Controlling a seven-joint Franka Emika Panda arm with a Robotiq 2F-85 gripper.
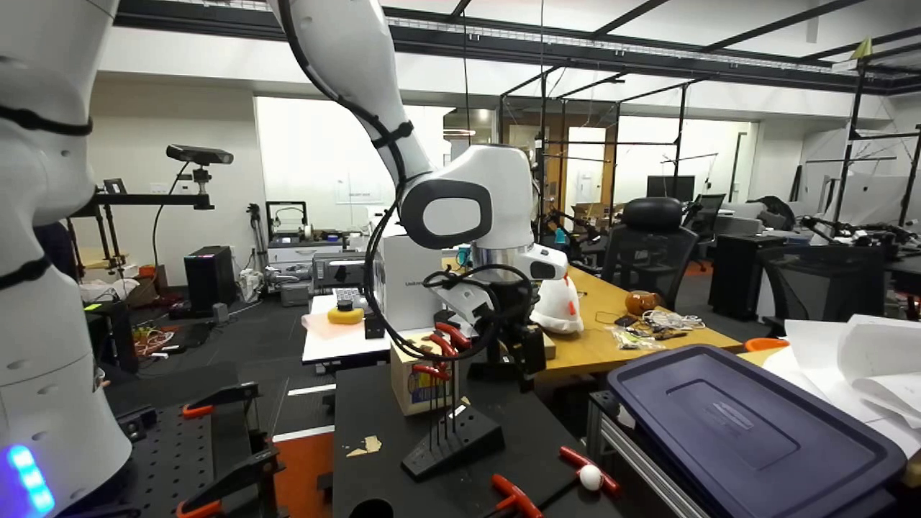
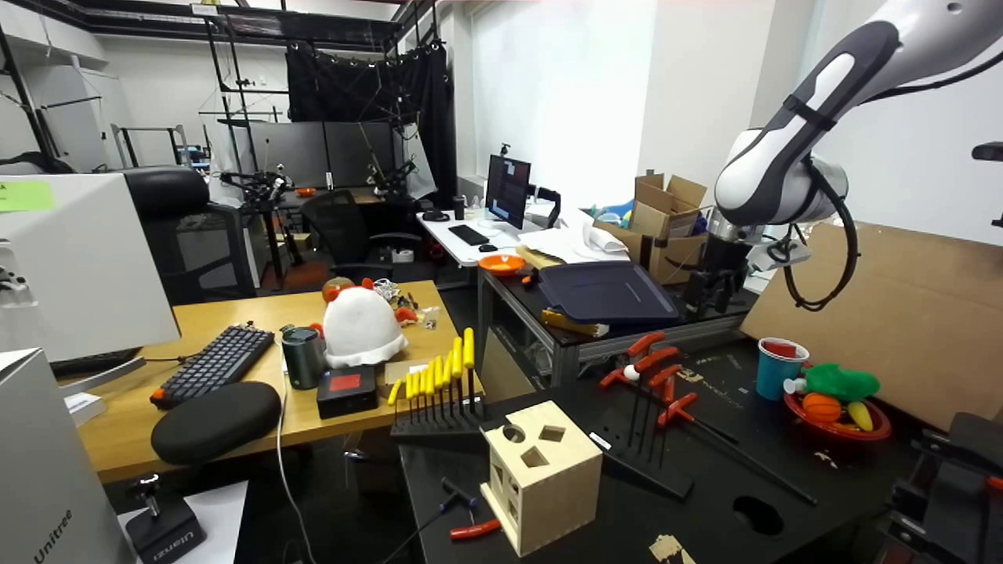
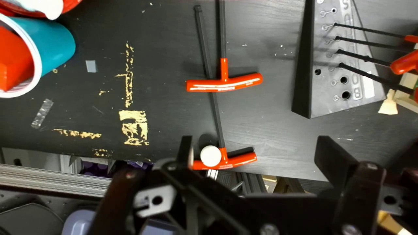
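Observation:
My gripper is open above the black table, its fingers wide apart with nothing held between them. Below it in the wrist view, a white ball rests against the red T-handle of a hex key near the table's edge. A second red T-handle key lies farther in, its handle across the first one's shaft. Off to the right stands a sloped black holder with several red-handled keys upright in it. In the first exterior view, the gripper hangs to the right of that holder.
A wooden shape-sorter box stands beside the holder. At the table's other end are a teal cup and a red bowl of toy food. A dark blue lid lies on the neighbouring surface. Bare tabletop lies between cup and keys.

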